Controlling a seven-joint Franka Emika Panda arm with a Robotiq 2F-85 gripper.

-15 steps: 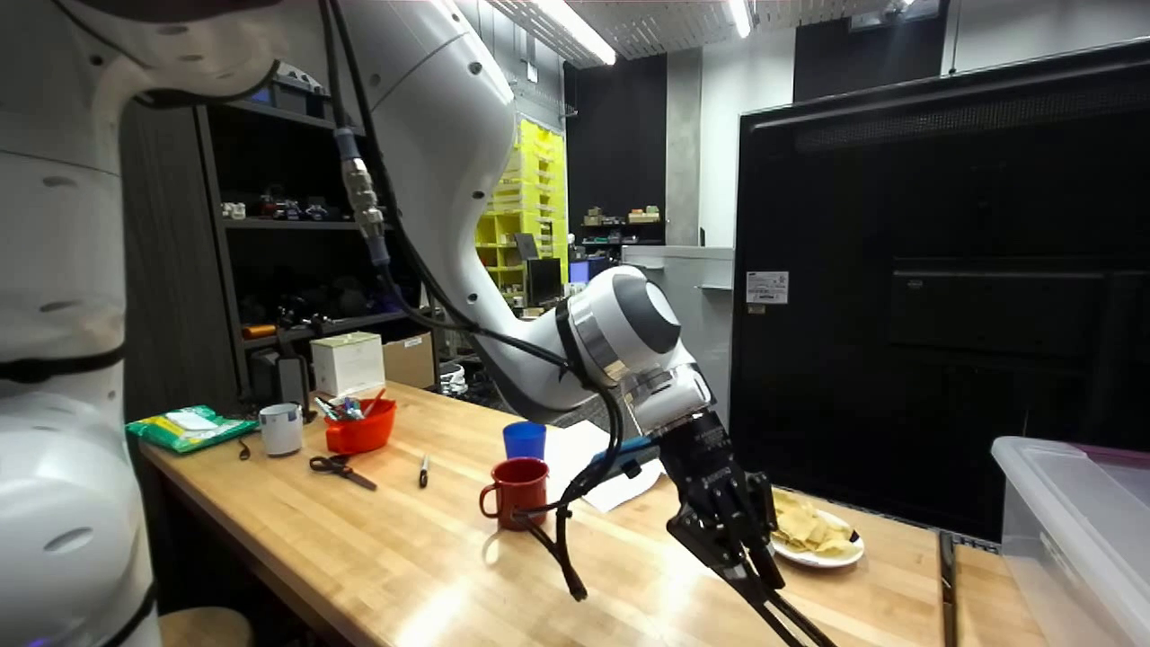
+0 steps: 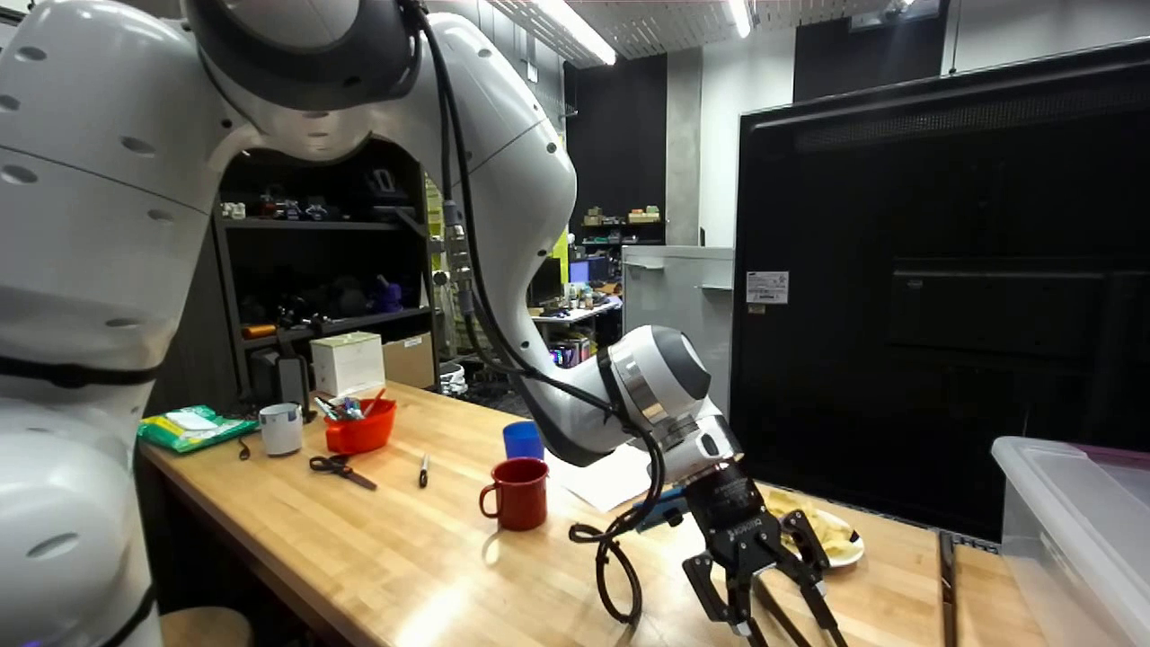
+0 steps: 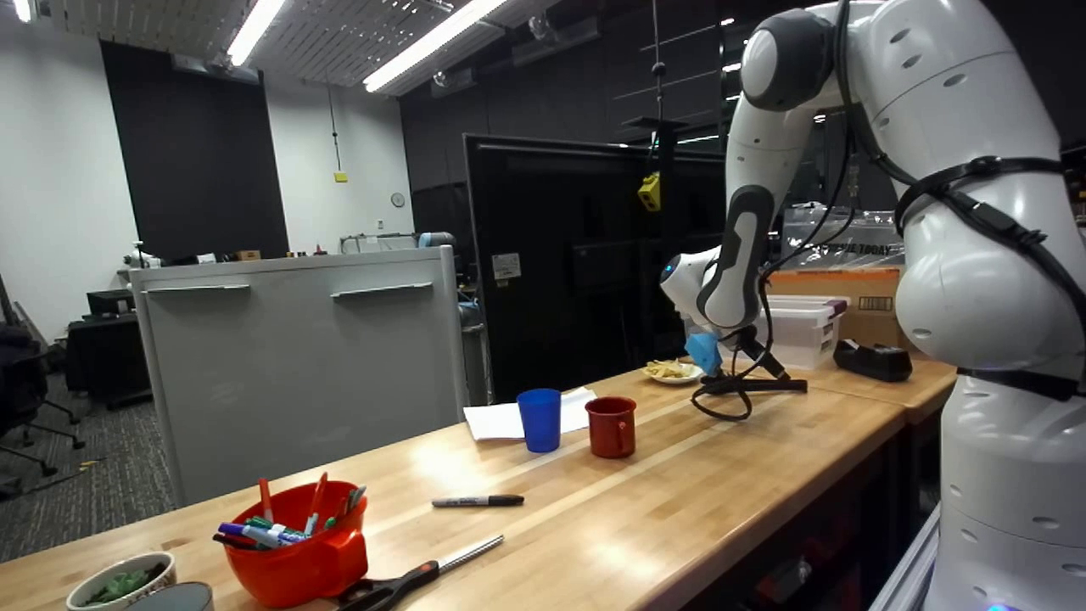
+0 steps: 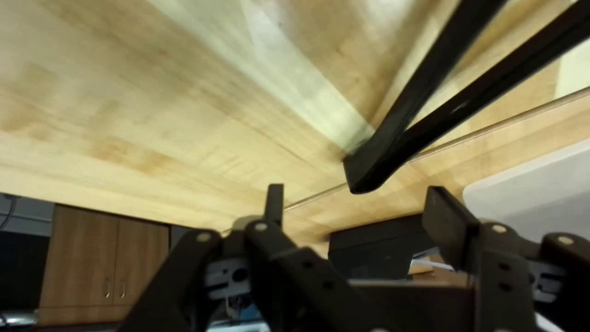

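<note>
My gripper (image 2: pixel 774 595) is low over the right part of the table, its fingers spread apart. In the wrist view a pair of black tongs (image 4: pixel 406 133) lies beyond the gripper. The joined end of the tongs points at the gap between the fingertips, and bare wood shows between that end and each finger. Their two arms run to the upper right. In exterior view 2 the black tongs (image 3: pixel 774 385) appear low at the tabletop under the gripper, partly hidden by the cable.
A plate of chips (image 2: pixel 835 539) stands just behind the gripper. A red mug (image 2: pixel 519 494), blue cup (image 2: pixel 524 440) and white paper (image 2: pixel 599 475) are to its left. A clear plastic bin (image 2: pixel 1067 539) stands at the right. The front middle of the table is bare.
The fingers, closed together on the black tongs a second ago, have spread apart. The arm has shifted right and lower, and its hanging cable has moved away from the red mug onto the table.
</note>
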